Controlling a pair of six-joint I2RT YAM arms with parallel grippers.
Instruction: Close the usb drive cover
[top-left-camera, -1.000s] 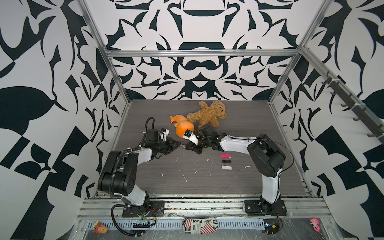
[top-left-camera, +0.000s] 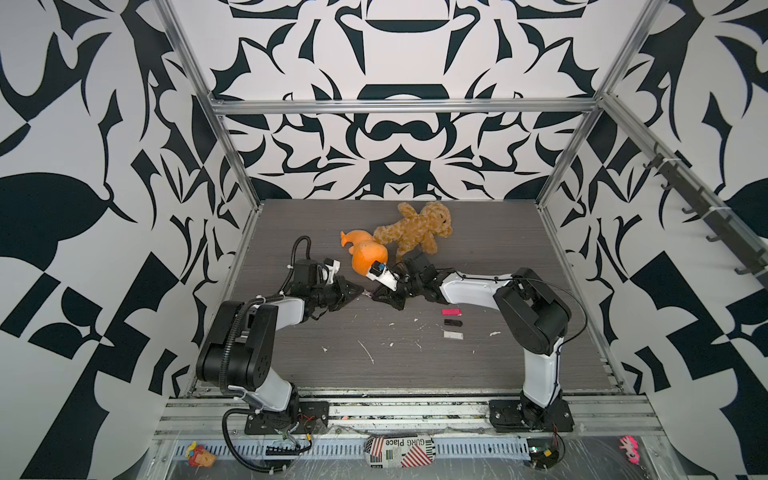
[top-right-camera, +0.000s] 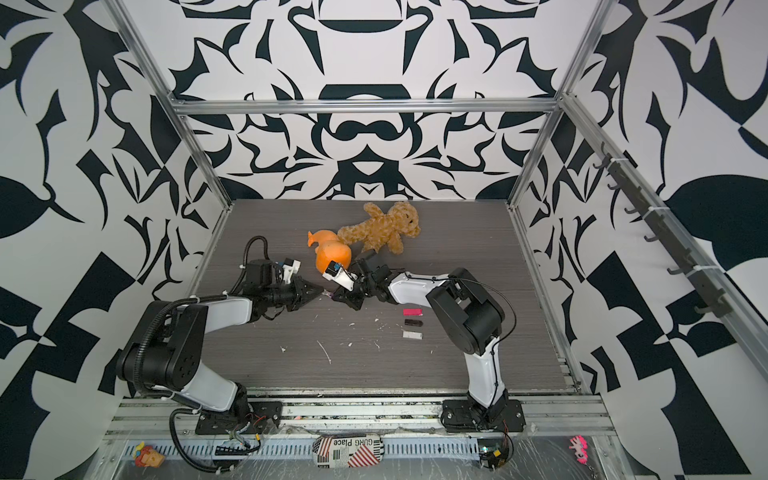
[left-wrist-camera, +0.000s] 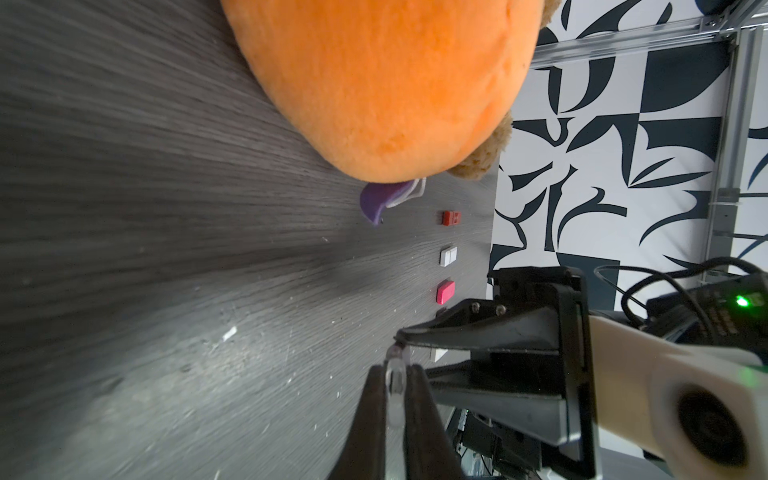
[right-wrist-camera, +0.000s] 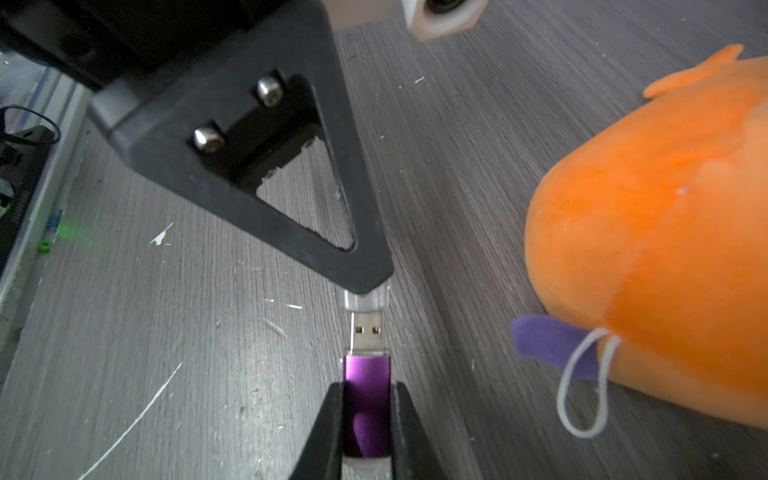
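Note:
A purple USB drive (right-wrist-camera: 367, 404) is clasped by my right gripper, its bare metal plug (right-wrist-camera: 367, 330) pointing at my left gripper. Clear cover (left-wrist-camera: 395, 380) sits between the fingertips of my left gripper, which is shut on it. In the right wrist view the cover's open end is in line with the plug and right at its tip; I cannot tell whether the tip is inside. Most of the plug shows uncovered. From the top left view, my left gripper (top-left-camera: 360, 289) and right gripper (top-left-camera: 375, 295) face each other closely above the table.
An orange plush toy (top-left-camera: 369, 255) lies just behind the grippers, with a brown teddy bear (top-left-camera: 416, 226) beyond. Red (top-left-camera: 452, 312), black (top-left-camera: 453, 323) and white (top-left-camera: 453, 335) small pieces lie below the right arm. The front of the table (top-left-camera: 384, 368) is free.
Both arms hold nearly the same pose over the last second. My right gripper appears shifted very slightly to the right; the toys and small pieces have not moved.

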